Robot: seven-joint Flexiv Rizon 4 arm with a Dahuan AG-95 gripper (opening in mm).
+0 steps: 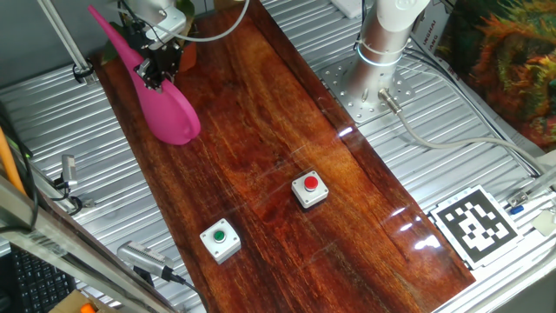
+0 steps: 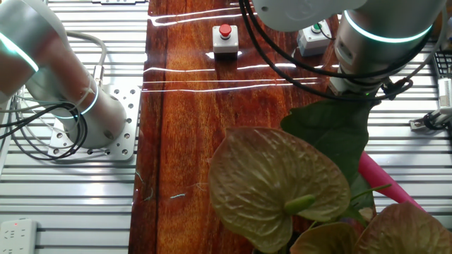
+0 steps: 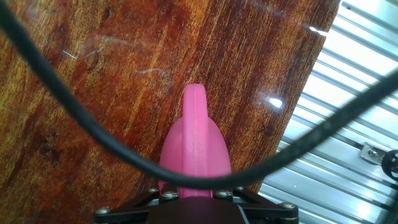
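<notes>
A pink watering can (image 1: 168, 113) is near the far left edge of the wooden table, its long spout pointing to the upper left in exterior view 1. My gripper (image 1: 158, 73) is at the can's upper part. In the wrist view the can's pink handle (image 3: 195, 124) runs down the middle into my gripper, with dark finger parts on both sides of it. Whether the fingers press on the handle does not show. Leaves and the arm hide most of the can in exterior view 2, where only the pink spout (image 2: 387, 180) shows. I cannot tell whether the can touches the table.
A red-button box (image 1: 310, 189) and a green-button box (image 1: 221, 240) sit on the table (image 1: 261, 122). A leafy plant (image 2: 275, 183) fills the front of exterior view 2. My arm's base (image 1: 369, 87) stands beside the table. A black cable (image 3: 112, 140) loops across the wrist view.
</notes>
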